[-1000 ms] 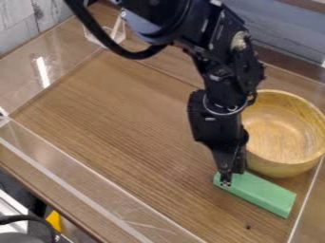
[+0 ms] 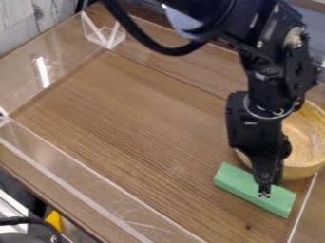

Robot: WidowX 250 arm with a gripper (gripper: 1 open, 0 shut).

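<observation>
My black gripper (image 2: 264, 186) hangs over the right part of a green rectangular block (image 2: 238, 184) lying on the wooden table near the front right. The fingertips are low at the block; whether they touch it or how far apart they stand is hard to tell. The arm hides part of a round yellowish wooden bowl (image 2: 306, 140) just behind the block.
The wooden table (image 2: 114, 123) is clear across the middle and left. A clear plastic object (image 2: 105, 28) sits at the back left. Transparent panels line the left edge, and black cable with a yellow item is at the front left.
My gripper has moved right, from the left end of the green block to over its right part, covering more of the bowl. The block looks unmoved.
</observation>
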